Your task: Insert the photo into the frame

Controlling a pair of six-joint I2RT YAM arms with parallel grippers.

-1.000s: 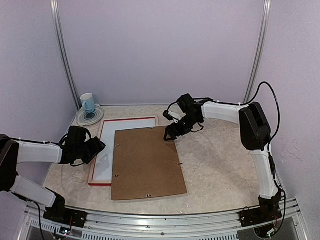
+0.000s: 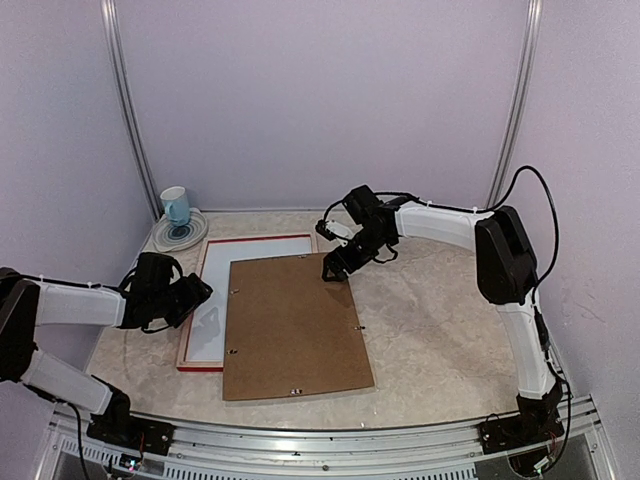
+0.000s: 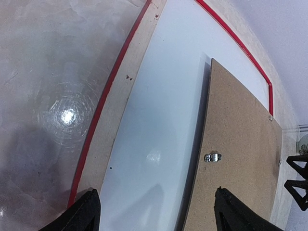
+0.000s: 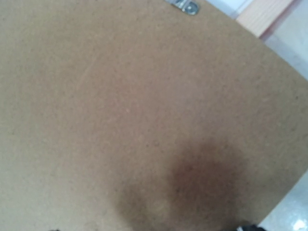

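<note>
The frame (image 2: 208, 318) lies flat at left centre, a pale wooden border with a red outer edge around a white surface (image 3: 144, 120). A brown backboard (image 2: 290, 330) with small metal clips (image 3: 212, 157) lies askew over its right part and reaches past its right and front edges. No separate photo can be made out. My left gripper (image 2: 205, 297) hangs over the frame's left side, its fingers (image 3: 236, 214) apart with nothing between them. Above the board's far right corner is my right gripper (image 2: 335, 272), open; only its fingertips (image 4: 248, 227) show at the bottom of the right wrist view.
A light-blue mug (image 2: 174, 207) and grey-white plates (image 2: 180, 236) stand at the back left, close behind the frame. The right half of the table (image 2: 440, 320) is clear. A metal rail (image 2: 300, 436) runs along the front edge.
My right gripper has shifted slightly left and lower over the far right corner of the board. The left arm, the board and the frame look unmoved.
</note>
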